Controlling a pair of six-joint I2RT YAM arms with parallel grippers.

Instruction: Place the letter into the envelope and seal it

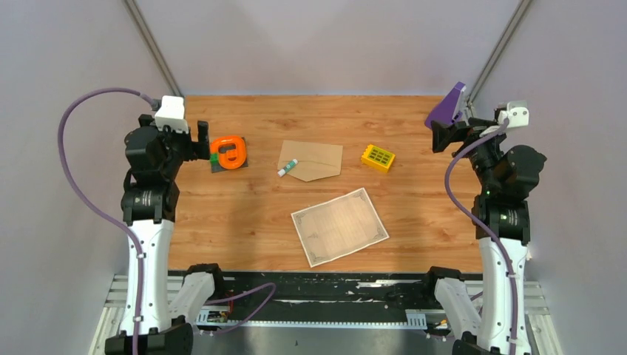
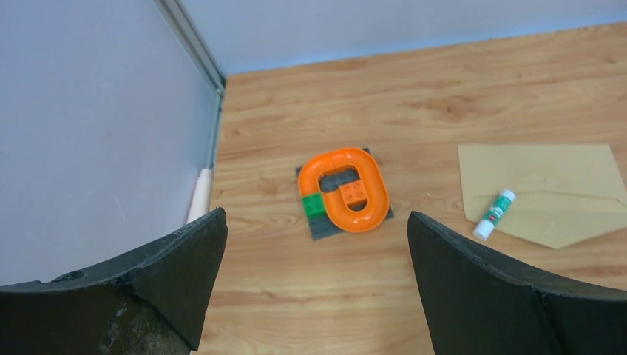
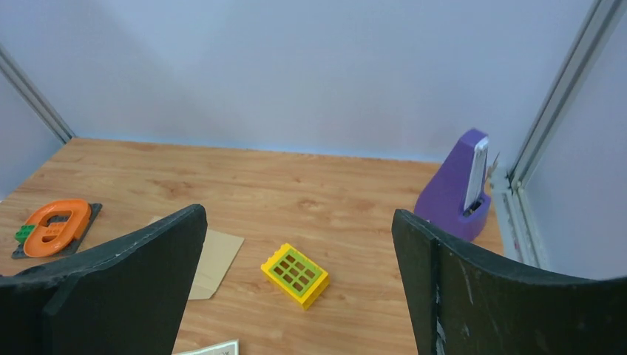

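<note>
A brown kraft envelope (image 1: 314,154) lies flat near the middle of the table, its pointed flap edge toward the front. Across its lower left part rests a small glue stick (image 1: 287,168), white and teal, also visible in the left wrist view as a glue stick (image 2: 495,214). The bordered parchment letter (image 1: 340,226) lies flat and slightly turned, in front of the envelope and apart from it. My left gripper is open and empty above the table's left side. Over the right side, my right gripper stands open, nothing between its fingers.
An orange ring-shaped toy piece (image 1: 231,152) sits on a small grey baseplate left of the envelope. To the envelope's right is a yellow block with holes (image 1: 378,157). A purple holder (image 1: 446,107) stands at the back right corner. Bare wood surrounds the letter on both sides.
</note>
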